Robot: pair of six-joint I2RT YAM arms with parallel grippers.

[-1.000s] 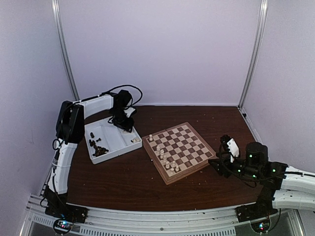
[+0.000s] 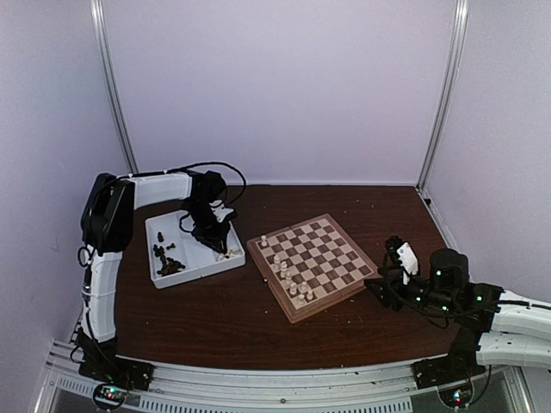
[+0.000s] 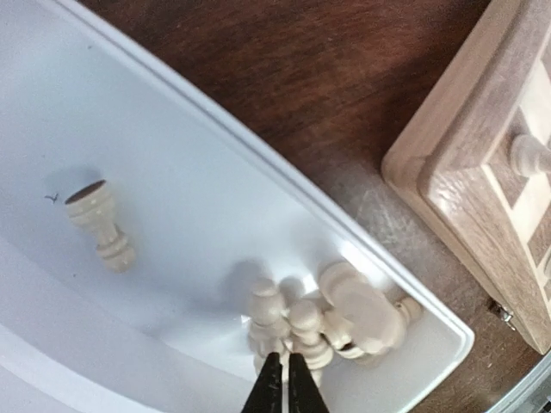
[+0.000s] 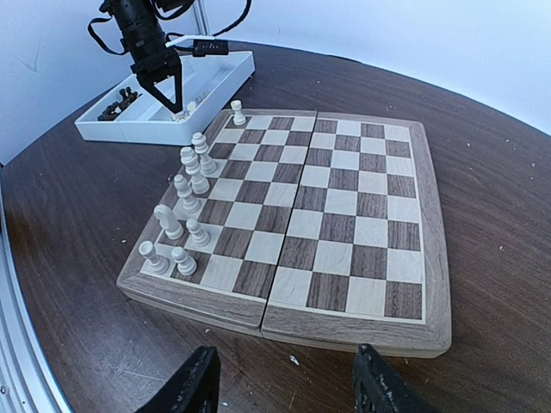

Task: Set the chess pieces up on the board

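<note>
My left gripper is down in the white tray (image 2: 181, 275), over a cluster of white pieces (image 3: 362, 314) at one end; its fingertips are close together, and whether they hold a piece is unclear. A lone white piece (image 3: 103, 224) lies apart in the tray. The chessboard (image 4: 435, 284) has several white pieces (image 4: 194, 181) standing along its left side. Dark pieces (image 2: 168, 265) lie in the tray's left part. My right gripper is open and empty, near the board's right corner.
The wooden table (image 2: 215, 327) is clear in front of tray and board and behind the board. Walls (image 2: 284, 95) enclose the back and sides.
My left arm has moved its gripper toward the front over the tray. The tray has shifted slightly left. My right arm is unmoved.
</note>
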